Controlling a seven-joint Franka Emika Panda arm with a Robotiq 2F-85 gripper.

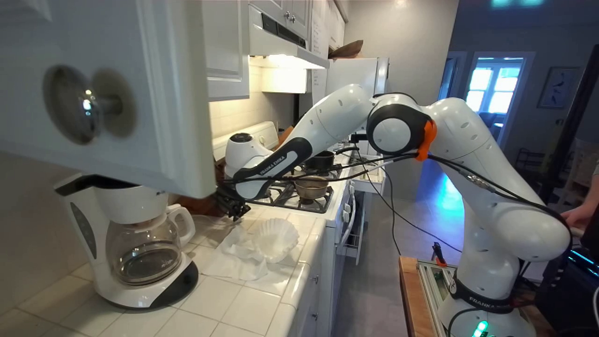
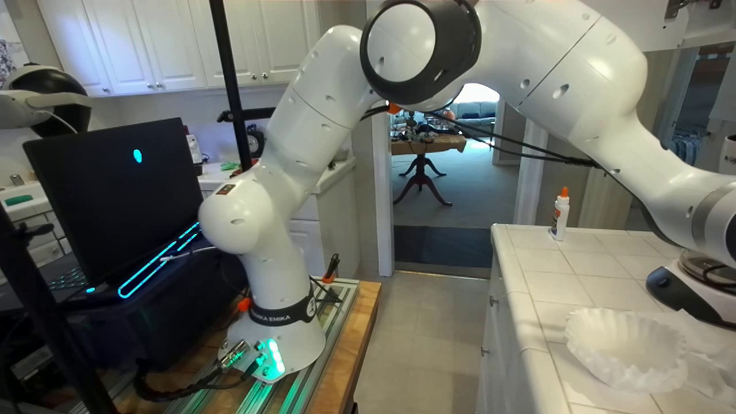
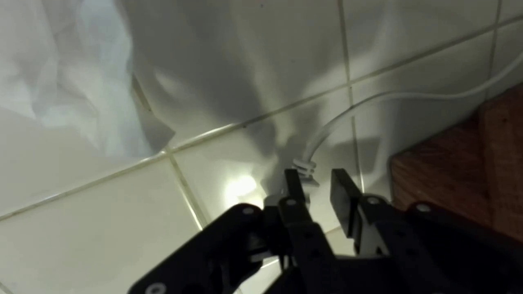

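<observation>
A white cord [image 3: 421,96] curves across the tiles in the wrist view and ends in a ribbed plug [image 3: 305,167] beside the left fingertip. My gripper points down over the plug end, its two fingers a small gap apart with tile showing between them. The left finger covers part of the plug, so whether the fingers grip it is unclear. In exterior view 1 the gripper [image 1: 238,213] is low over the counter, to the right of the coffee maker [image 1: 140,241]. The gripper is out of frame in exterior view 2.
A coffee filter [image 1: 276,239] and crumpled white paper [image 1: 238,258] lie on the counter near the gripper. A brown wooden block [image 3: 451,166] borders the cord. Beyond is the stove with a pan [image 1: 310,188]. Front counter tiles [image 1: 238,309] are bare.
</observation>
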